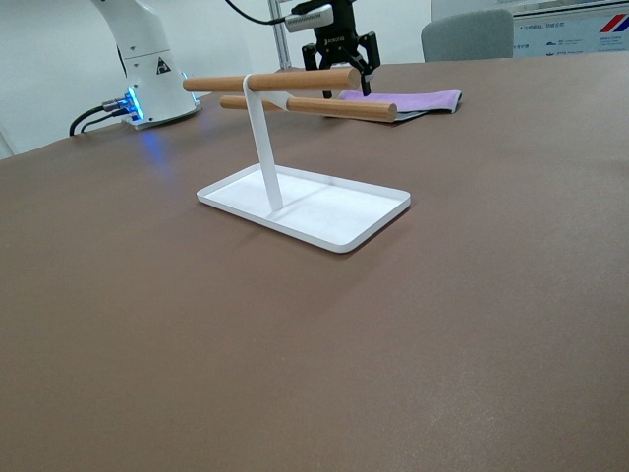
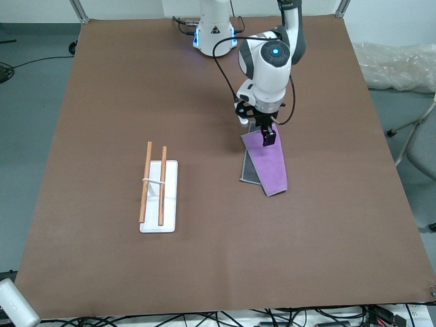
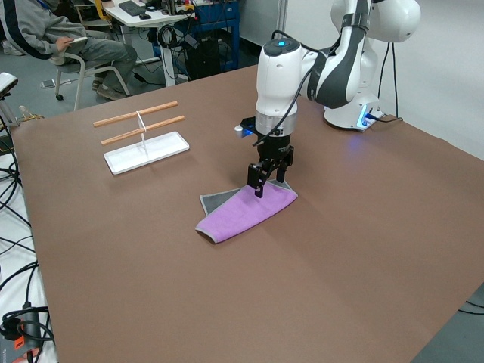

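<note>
A cloth, lilac on one side and grey beneath (image 2: 269,167) (image 3: 242,213), lies folded flat on the brown table. The black gripper (image 2: 266,133) (image 3: 268,185) hangs low over its upper end, its fingers apart in the top view (image 1: 346,84); whether they touch the cloth is unclear. A white rack (image 2: 169,201) (image 1: 334,211) (image 3: 155,150) with two wooden bars stands apart from the cloth, left of it in the left view.
The white robot base (image 2: 212,44) sits at the table's back edge. Bare table (image 2: 102,102) surrounds the rack and cloth. Cables run beyond the front edge; a seated person is beside the table in the right view.
</note>
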